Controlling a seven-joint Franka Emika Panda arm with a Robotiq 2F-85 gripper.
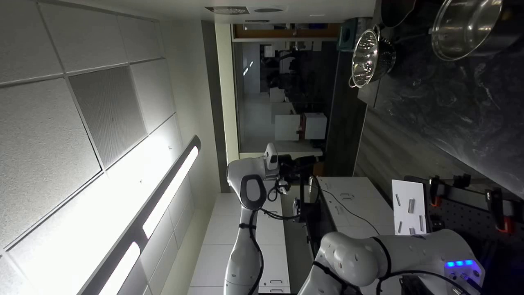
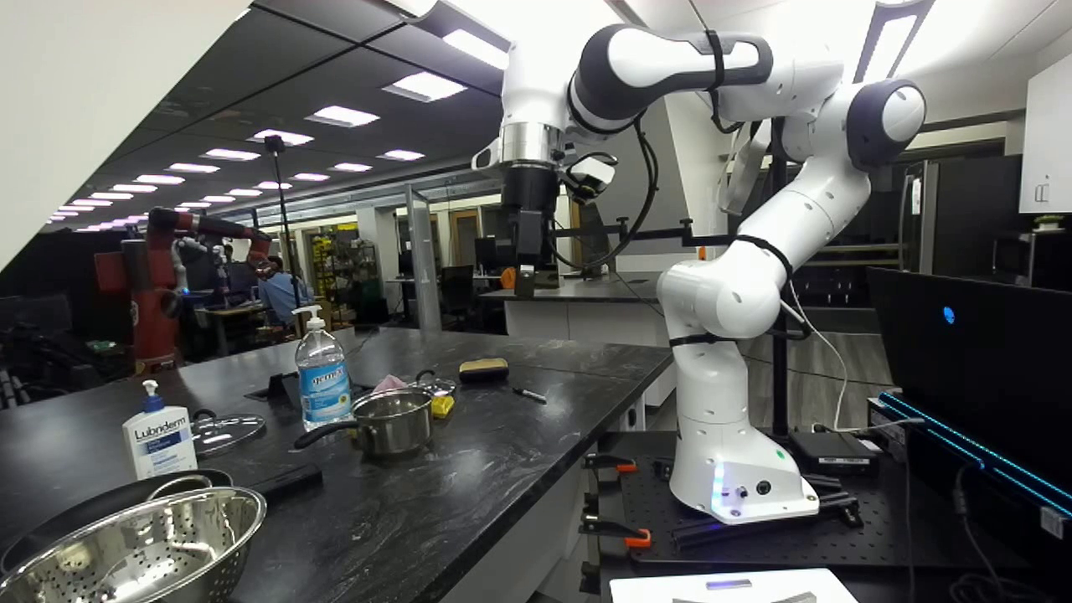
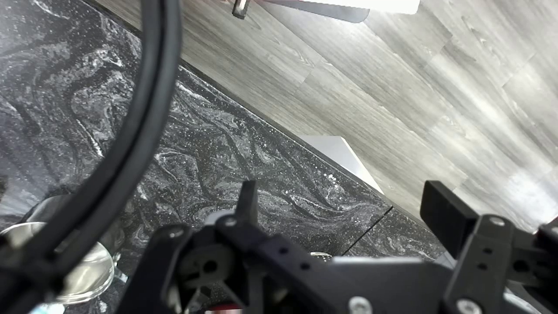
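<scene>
High above the dark counter, my gripper points downward, clear of every object. The wrist view shows the gripper open, its two black fingers wide apart and only counter and floor visible far below between them. On the counter stands a steel saucepan with a dark handle, a yellow item close by it. A brush or eraser-like block and a marker lie farther right. At the near left sits a steel colander. Exterior view 1 is turned sideways.
A clear soap bottle, a lotion bottle and a glass lid occupy the counter's left part. Clamps hold the arm's base board. The counter's front right stretch is bare. A cable loops beside the wrist.
</scene>
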